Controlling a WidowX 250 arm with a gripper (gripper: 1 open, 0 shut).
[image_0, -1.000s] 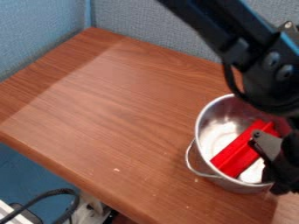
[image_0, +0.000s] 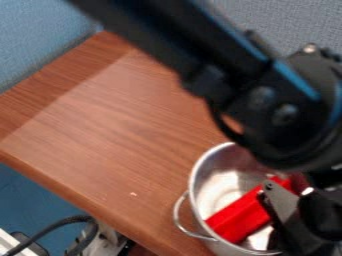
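A steel pot (image_0: 205, 177) with a wire handle sits at the lower right of the table, holding a red rectangular block (image_0: 238, 214). The black robot gripper (image_0: 287, 215) is low over the pot's right side, beside the red object, partly out of frame; whether anything is between its fingers is hidden.
The wooden table (image_0: 100, 135) is clear to the left and behind the pot. Grey-blue padded walls stand at the back and left. Cables and white hardware lie past the table's lower left edge.
The arm has shifted leftward and down in the view, and the pot with the red object has moved left and toward the bottom edge along with it.
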